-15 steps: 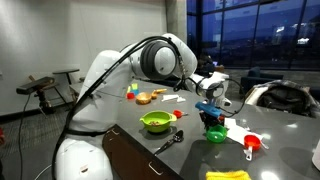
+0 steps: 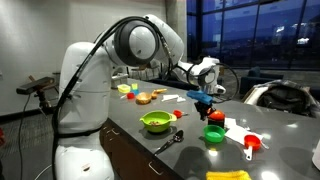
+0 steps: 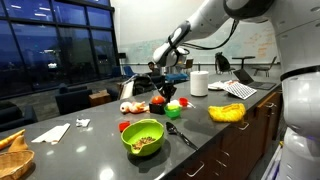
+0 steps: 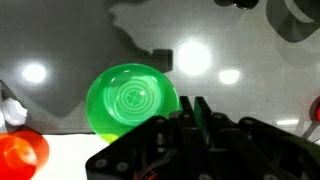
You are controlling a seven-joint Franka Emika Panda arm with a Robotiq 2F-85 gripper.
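A green bowl (image 2: 214,133) stands on the dark table, with its open top seen left of centre in the wrist view (image 4: 133,98). My gripper (image 2: 204,113) hangs just above and behind this bowl in exterior view 1. In the wrist view, the dark fingertips of my gripper are close together at the right of the bowl's rim. The fingers are nearly shut, with nothing held between them. Near the gripper, a red thing (image 3: 158,100) rests in a dark container.
A lime-green bowl (image 3: 144,137) with things in it and a dark utensil (image 3: 181,134) lie nearer the arm. A red cup (image 2: 251,143) and a yellow cloth (image 2: 228,175) are to the right. White paper (image 2: 240,131) lies behind the green bowl.
My gripper has risen and moved slightly left, away from the green bowl, over the last second. The bowl shows more clearly now and appears to be in the same place.
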